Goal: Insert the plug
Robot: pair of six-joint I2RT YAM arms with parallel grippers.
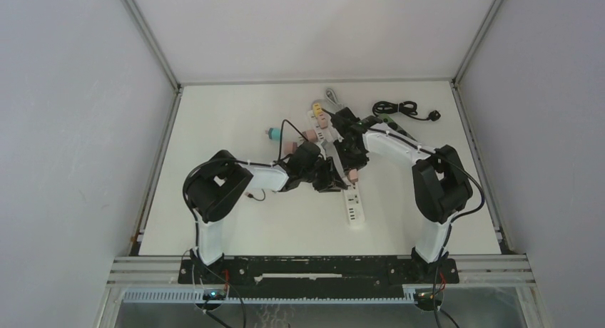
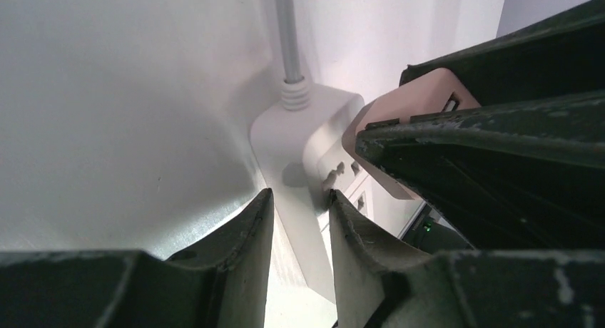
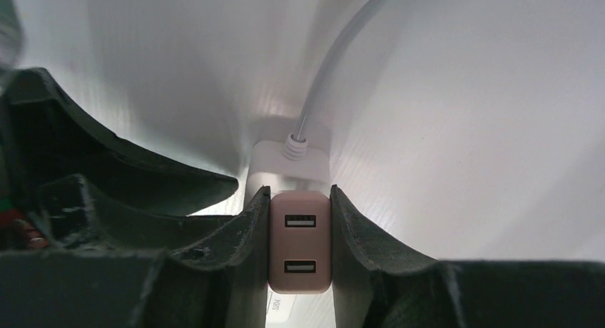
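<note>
A white power strip (image 1: 354, 210) lies lengthwise at the middle of the table, its cord end under both grippers. My left gripper is shut on that strip's cord end (image 2: 285, 157). My right gripper is shut on a pink plug block with two USB ports, held right over the cord end of the strip; in the left wrist view this block (image 2: 421, 93) is tilted beside the strip. Whether its prongs are in a socket is hidden.
A second strip (image 1: 314, 121) with yellow and pink plugs lies behind, with cyan and pink plugs (image 1: 273, 133) to its left. A coiled black cable (image 1: 392, 108) is at the back right. The front left and right are clear.
</note>
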